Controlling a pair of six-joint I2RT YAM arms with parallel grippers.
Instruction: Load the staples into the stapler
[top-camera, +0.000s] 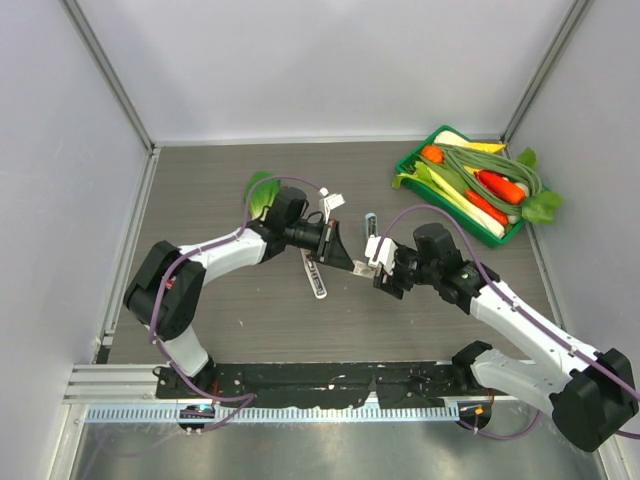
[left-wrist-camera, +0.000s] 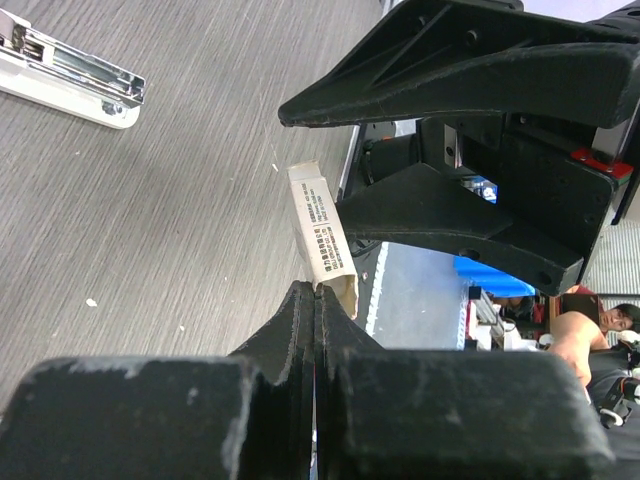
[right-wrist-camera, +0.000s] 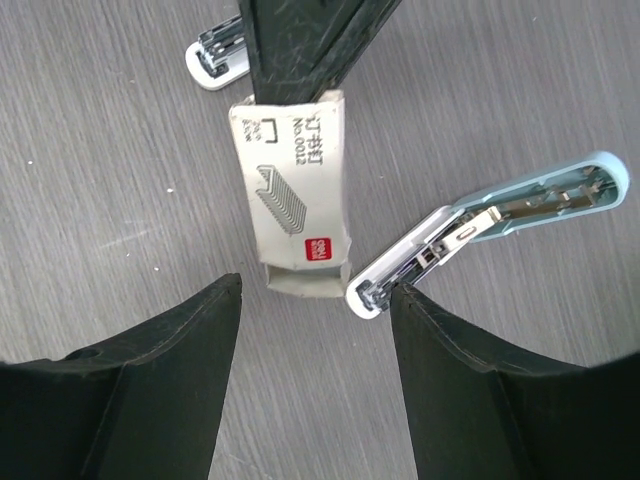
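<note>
A small white printed staple box (top-camera: 364, 269) hangs above the table between my two grippers. My left gripper is shut on its edge, with the box (left-wrist-camera: 325, 225) extending beyond the fingertips. Facing it from the right, my right gripper stands open; the box's free end (right-wrist-camera: 308, 282) lies just beyond and between its fingertips, not clamped. That end looks open. An opened stapler (right-wrist-camera: 430, 250) with a blue-grey part and a pale tray lies on the table below. Another opened white stapler (left-wrist-camera: 70, 75) lies farther left, also visible in the top view (top-camera: 313, 275).
A green basket (top-camera: 490, 236) of vegetables stands at the back right. A leafy green vegetable (top-camera: 263, 195) lies behind my left arm. The front of the table is clear, apart from small white specks.
</note>
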